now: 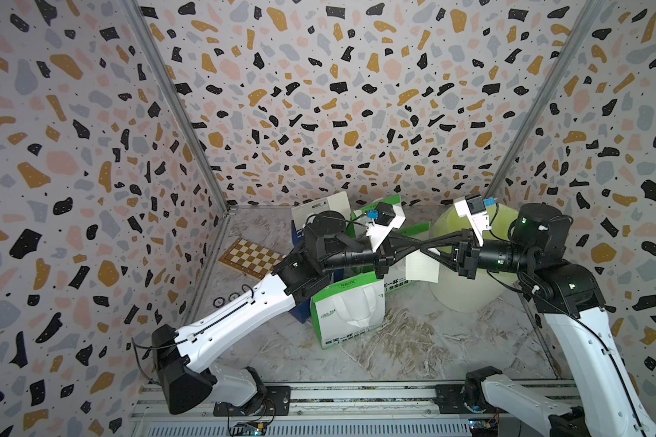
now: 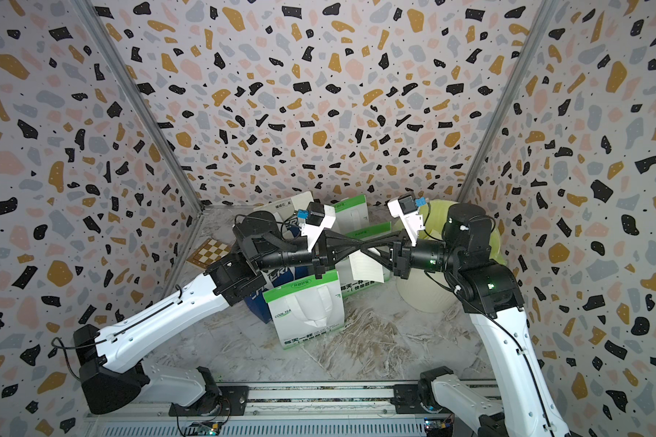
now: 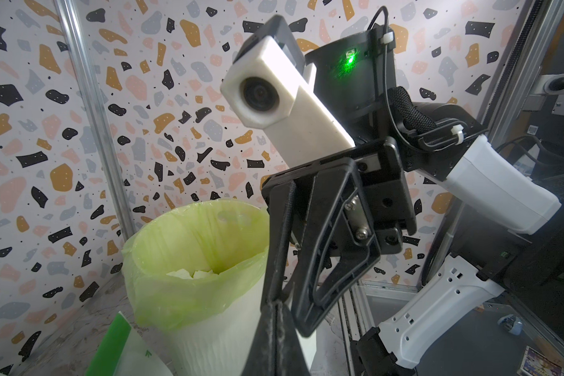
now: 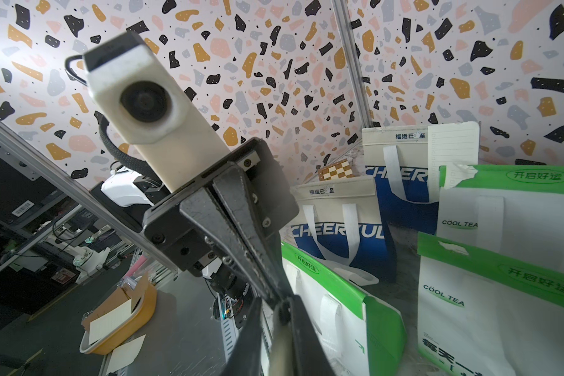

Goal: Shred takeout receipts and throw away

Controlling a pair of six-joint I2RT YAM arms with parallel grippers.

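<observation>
A cream receipt (image 1: 421,269) hangs below the meeting fingertips of my two grippers. My left gripper (image 1: 412,243) is shut on its top edge, as far as the top views show. My right gripper (image 1: 433,247) reaches the same edge from the right; its fingers overlap the left's, and I cannot tell whether they are closed. The bin (image 3: 188,313) with a yellow-green liner stands behind the right arm, with pale paper pieces (image 3: 194,274) inside.
Green-and-white bags (image 2: 302,313) and blue CHEERFUL bags (image 4: 335,232) crowd the middle of the table. A checkered board (image 1: 249,256) lies at the back left. The front right is clear.
</observation>
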